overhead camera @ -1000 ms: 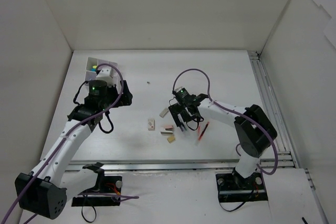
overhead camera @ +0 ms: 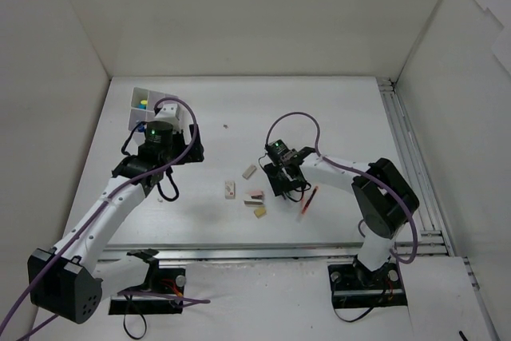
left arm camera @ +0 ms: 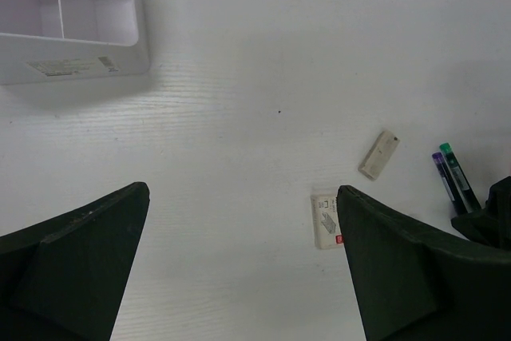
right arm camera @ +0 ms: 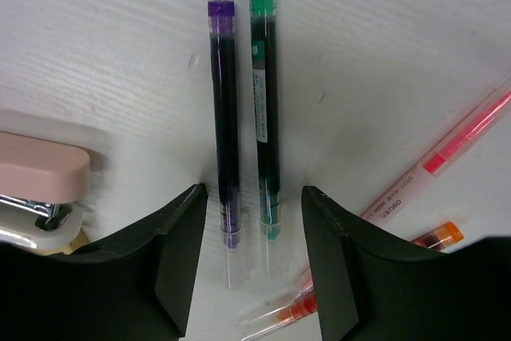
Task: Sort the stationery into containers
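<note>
A purple-capped pen (right arm camera: 227, 109) and a green-capped pen (right arm camera: 264, 101) lie side by side, with my open right gripper straddling their lower ends. A red pen (right arm camera: 455, 137) and an orange-capped pen (right arm camera: 435, 237) lie to their right; a pink stapler (right arm camera: 38, 167) is to the left. My left gripper hangs open and empty over the table, near the white divided container (left arm camera: 96, 61). An eraser (left arm camera: 378, 155) and a labelled white block (left arm camera: 325, 221) lie between the arms.
A small yellow block (overhead camera: 259, 212) lies near the front by the stapler. The back and front left of the table (overhead camera: 239, 101) are mostly clear.
My right gripper has shifted slightly over the pens, covering more of them in the top view. The left arm has moved a little to the right.
</note>
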